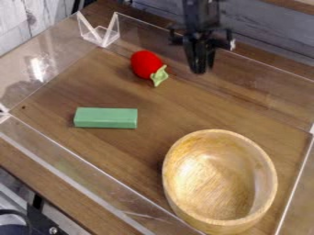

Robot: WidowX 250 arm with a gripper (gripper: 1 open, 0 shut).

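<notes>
My black gripper (200, 59) hangs at the top centre of the camera view, above and to the right of a red toy vegetable (146, 65) with a green leafy end. The two are apart. The gripper is slightly blurred, and how far its fingers are apart is hard to tell.
A green block (106, 117) lies at the left, and a large wooden bowl (221, 145) stands at the lower right. Clear plastic walls edge the wooden table (135, 156). The middle and upper right of the table are clear.
</notes>
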